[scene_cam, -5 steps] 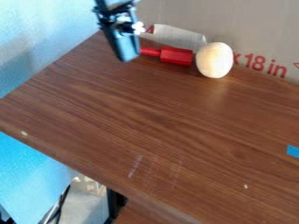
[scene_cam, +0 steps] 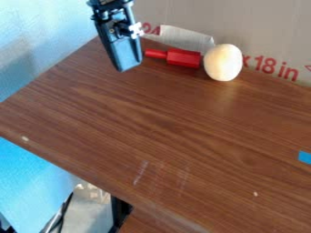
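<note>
My gripper [scene_cam: 123, 55] hangs at the upper left of the camera view, over the back left part of the wooden table [scene_cam: 158, 136]. Just right of it a red cylindrical object with a handle [scene_cam: 183, 57], like a small roller, lies at the back of the table. A pale egg-shaped object [scene_cam: 224, 62] sits to the right of the red one. Whether the gripper's fingers are open or shut is hard to make out.
A cardboard panel [scene_cam: 274, 27] with red print stands behind the table. A blue patch [scene_cam: 305, 157] is at the right edge. The middle and front of the table are clear. The table's left edge borders a blue surface [scene_cam: 31, 182].
My gripper hangs a little lower and further left than about a second ago. The objects on the table have not moved.
</note>
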